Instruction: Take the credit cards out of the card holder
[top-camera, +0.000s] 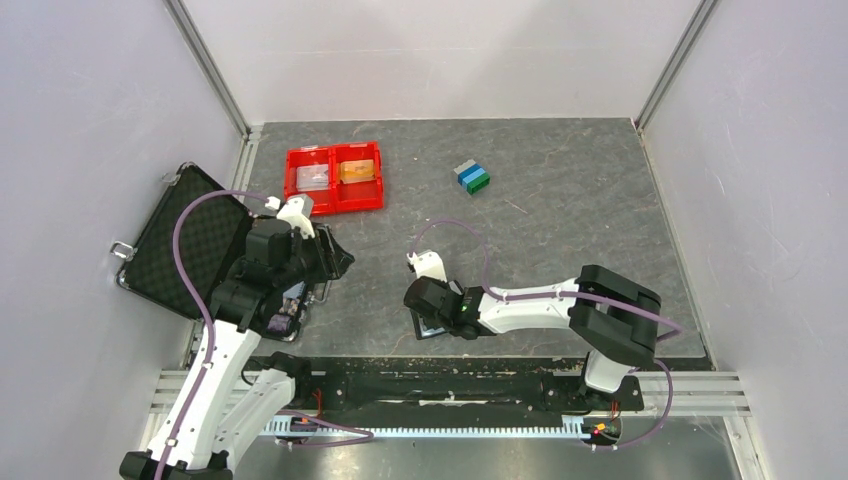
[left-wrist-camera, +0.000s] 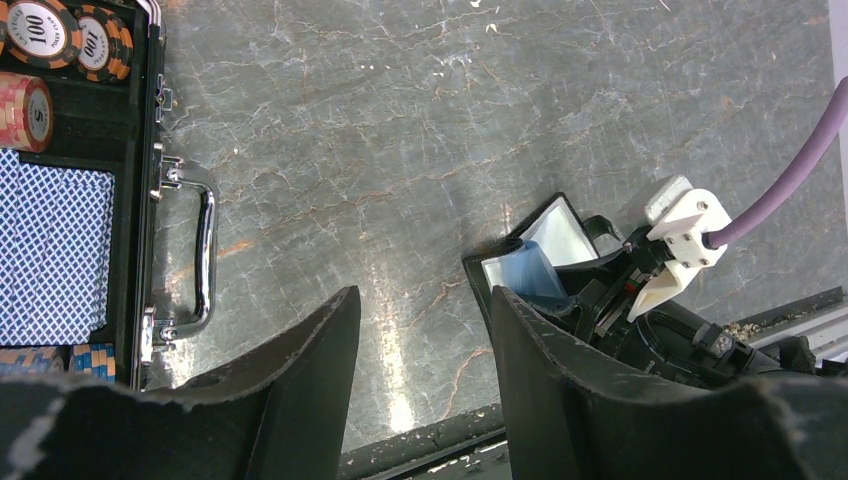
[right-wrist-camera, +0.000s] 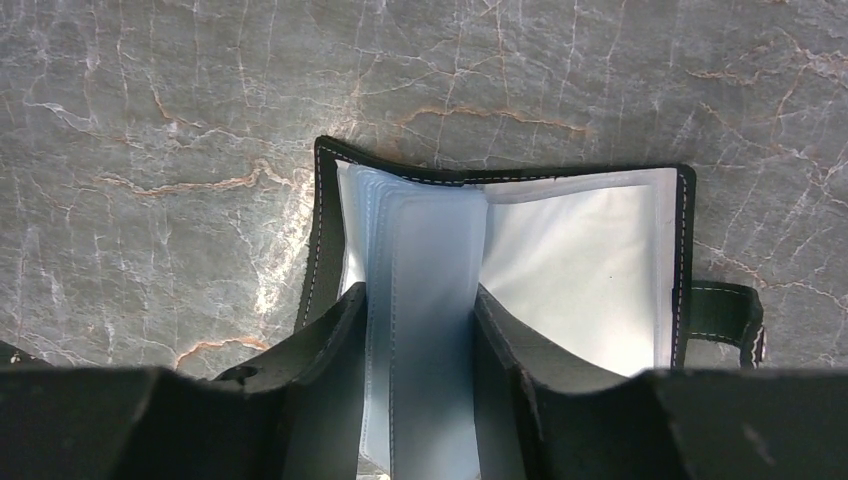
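Note:
The black card holder (right-wrist-camera: 685, 250) lies open on the grey table at the front middle, its white inner side showing at the right. My right gripper is shut on the holder's stack of translucent bluish sleeves (right-wrist-camera: 430, 400), which stands bunched between its fingers. Whether cards sit in those sleeves I cannot tell. My left gripper hangs part open, empty, above the table between the poker case and the holder; in the top view it is at the middle left.
An open case (left-wrist-camera: 130, 130) with chips and playing cards stands at the left. A red two-compartment box (top-camera: 331, 200) and coloured blocks (top-camera: 473, 178) are at the back. Bare table (top-camera: 550, 210) fills the middle and right.

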